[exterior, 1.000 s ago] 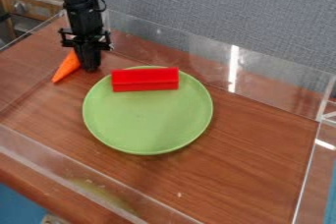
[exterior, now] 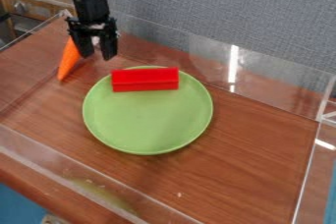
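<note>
My black gripper (exterior: 96,41) stands open at the upper left, just above and to the right of an orange carrot-like object (exterior: 70,59) lying on the wooden surface. A red block (exterior: 144,80) rests on the back part of a green plate (exterior: 147,125) in the middle.
A clear low barrier (exterior: 262,88) runs along the back and sides of the wooden surface (exterior: 250,159), with a grey wall (exterior: 230,12) behind. The right part of the surface is clear.
My gripper has risen slightly from lower down by the orange object. The red block and plate have not moved.
</note>
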